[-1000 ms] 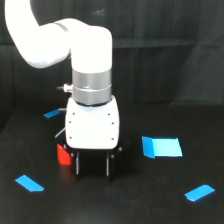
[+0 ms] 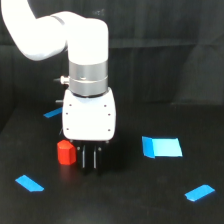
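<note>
A small red block [image 2: 66, 152] sits on the dark table at the left of the scene, its near face in plain view. Just to its right, my gripper [image 2: 90, 157] hangs down under the white hand [image 2: 89, 117]. The dark fingers are close together and hard to make out against the black table; whether they fully meet is unclear. No object shows between them, and the block lies outside them, on the left.
Blue tape strips lie at front left [image 2: 29, 184], front right [image 2: 200, 192] and behind the arm at left [image 2: 53, 113]. A light blue patch [image 2: 166, 147] lies to the right. The table's middle front is clear.
The fingers have drawn closer together, and the hand has shifted slightly left and up. The red block, partly covered before, now shows more fully.
</note>
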